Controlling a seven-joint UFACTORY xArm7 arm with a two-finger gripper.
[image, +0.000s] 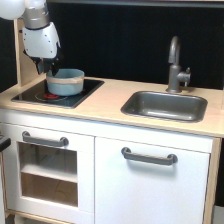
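A light blue-grey pot (66, 87) stands upright on the black cooktop (88, 87) at the left of the counter. My white arm reaches down from the upper left. Its dark gripper (46, 68) is at the pot's left rim, touching it or very close. The fingers are too small and dark against the background to tell whether they are open or shut, or whether the rim is between them.
A reddish patch (50, 97) shows on the cooktop by the pot's lower left. To the right are a steel sink (165, 96) and a dark faucet (176, 70). The wooden counter (108, 103) between is clear. Both cabinet doors below are shut.
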